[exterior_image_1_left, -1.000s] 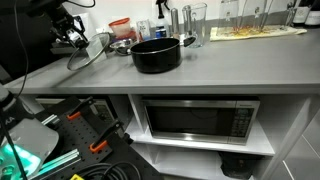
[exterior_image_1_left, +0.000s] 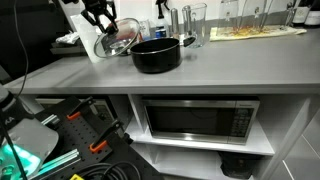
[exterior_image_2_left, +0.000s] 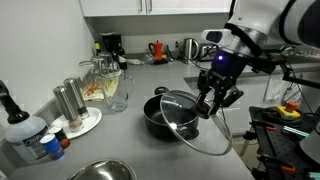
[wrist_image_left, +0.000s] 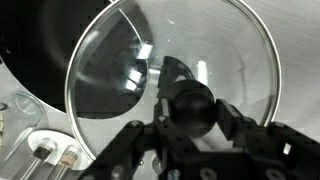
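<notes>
A glass lid (exterior_image_1_left: 121, 38) with a metal rim hangs tilted from my gripper (exterior_image_1_left: 108, 26), just left of a black pot (exterior_image_1_left: 156, 56) on the grey counter. In the wrist view the lid (wrist_image_left: 110, 75) fills much of the picture, and its round black knob (wrist_image_left: 191, 108) sits between my shut fingers. Through and beyond the glass, the dark inside of the pot (wrist_image_left: 35, 45) shows at upper left. Exterior view 2 has the lid (exterior_image_2_left: 195, 122) in front of the pot (exterior_image_2_left: 158, 117), apart from it as far as I can tell.
Glass pitchers (exterior_image_1_left: 197, 20) stand behind the pot, with a tray (exterior_image_1_left: 245, 34) further right. A steel bowl (exterior_image_2_left: 102, 171) and spice jars (exterior_image_2_left: 50, 146) are on the counter in exterior view 2. The counter right of the pot (exterior_image_1_left: 250, 65) is clear.
The arm has carried the lid rightward from the counter's left end toward the pot, and the lid has turned more toward the camera. The pot has stayed in place.
</notes>
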